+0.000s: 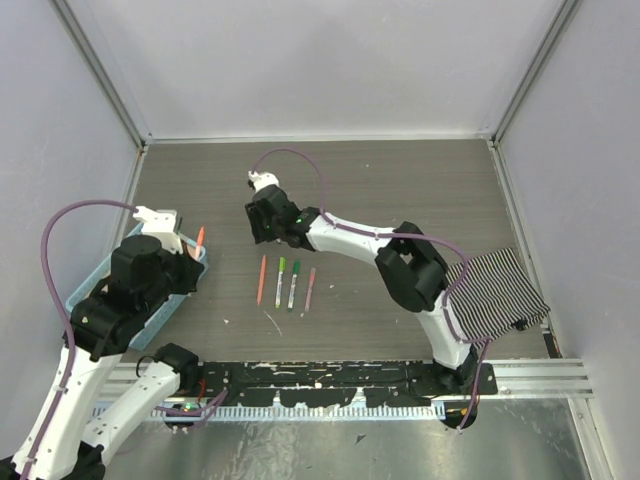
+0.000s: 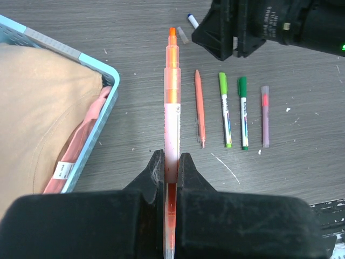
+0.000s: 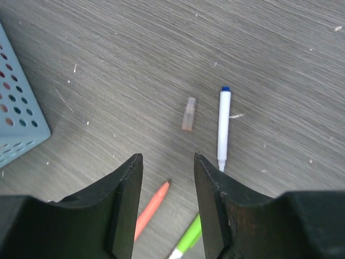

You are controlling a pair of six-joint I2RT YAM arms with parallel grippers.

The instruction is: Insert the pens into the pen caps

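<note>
My left gripper is shut on an orange pen (image 2: 172,116), held roughly level above the blue basket's edge. My right gripper hangs open over the back of the mat, above a small clear cap (image 3: 188,113) and a white pen with blue end (image 3: 223,124). Another orange pen (image 2: 199,108), a light-green marker (image 2: 225,110), a dark-green marker (image 2: 243,113) and a pinkish pen (image 2: 265,116) lie in a row on the table.
A blue basket (image 2: 91,140) with cloth items stands at the left. A striped cloth (image 1: 495,290) lies at the right. The table's back is clear.
</note>
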